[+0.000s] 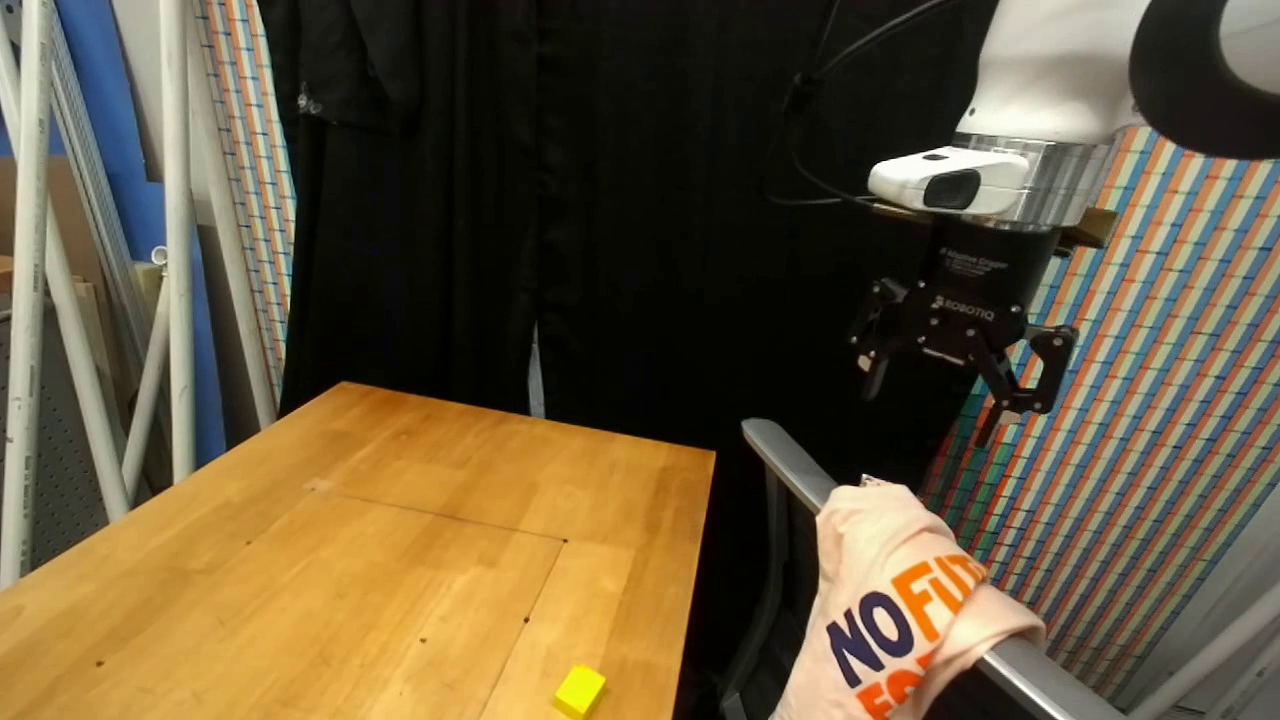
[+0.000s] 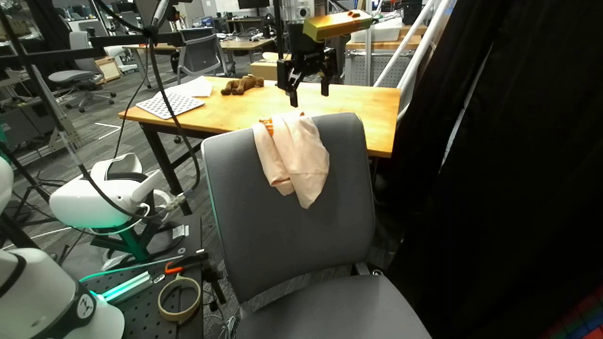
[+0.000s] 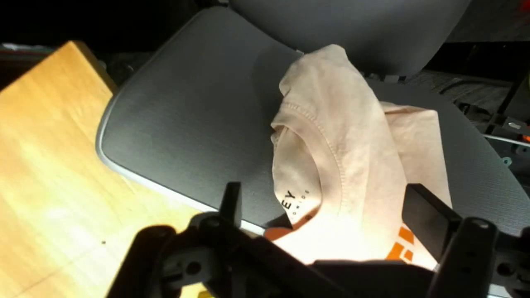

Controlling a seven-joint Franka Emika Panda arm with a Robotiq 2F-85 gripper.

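Note:
A pale peach shirt with dark blue and orange lettering hangs folded over the top of the grey chair's backrest. In exterior view 2 its plain back part drapes down the chair's near side. My gripper is in the air above the shirt, its fingers wide apart and empty. From the wrist view, the shirt's collar and orange print show between and beyond the open fingers, with a clear gap below them.
A wooden table stands beside the chair, bearing a yellow cube near its edge. A brown plush toy and a white keyboard-like panel lie at its far end. Black curtain hangs behind.

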